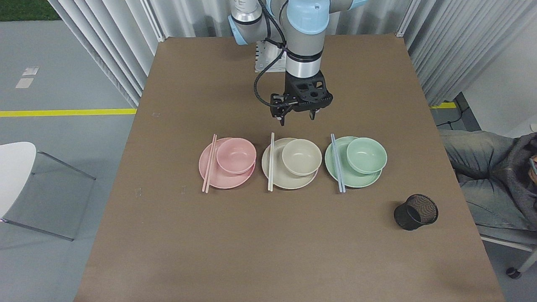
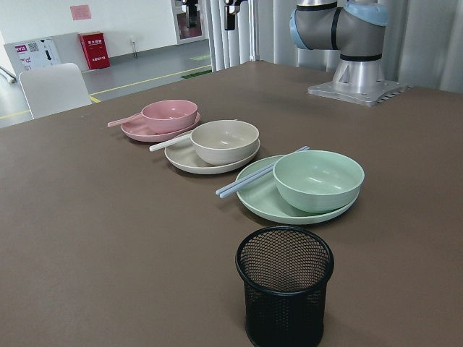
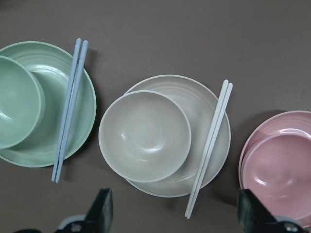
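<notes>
My gripper (image 1: 297, 115) hangs open above the table behind the middle setting, its two fingers apart with nothing seen between them. In a row lie a pink plate (image 1: 226, 180) with a pink bowl (image 1: 236, 155) and pink chopsticks (image 1: 209, 164), a cream plate (image 1: 285, 180) with a cream bowl (image 1: 302, 157) and white chopsticks (image 1: 270, 162), and a green plate (image 1: 355, 179) with a green bowl (image 1: 366, 155) and light blue chopsticks (image 1: 337, 163). In the wrist view, the cream bowl (image 3: 144, 136) sits central, beyond both fingertips.
A black mesh cup (image 1: 415, 213) stands at the front right of the table (image 1: 251, 241). The front and left of the table are otherwise clear. A seated person (image 1: 493, 181) is beside the right edge, and an empty chair (image 1: 15, 171) is off the left side.
</notes>
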